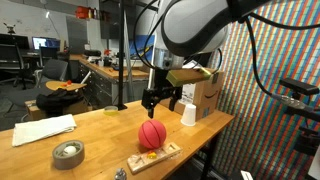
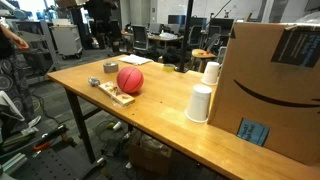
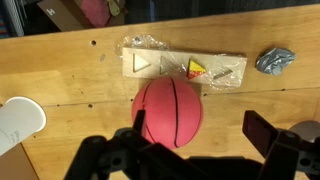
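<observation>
My gripper is open above the table, its two fingers well apart with nothing between them. A red ball (image 3: 172,112) with a dark seam lies on the wood below, partly covered at its lower left by a finger in the wrist view. Close beside the ball is a wooden shape board (image 3: 225,70) with triangular outlines and a red and yellow piece on it, in clear wrapping. In exterior view 1 the gripper (image 1: 158,108) hangs over the ball (image 1: 152,134), apart from it.
A crumpled silvery lump (image 3: 274,61) lies off one end of the board. On the table (image 2: 175,110) are a tape roll (image 1: 68,154), a white cloth (image 1: 44,130) and white cups (image 2: 198,103). A large cardboard box (image 2: 265,85) stands beyond the cups.
</observation>
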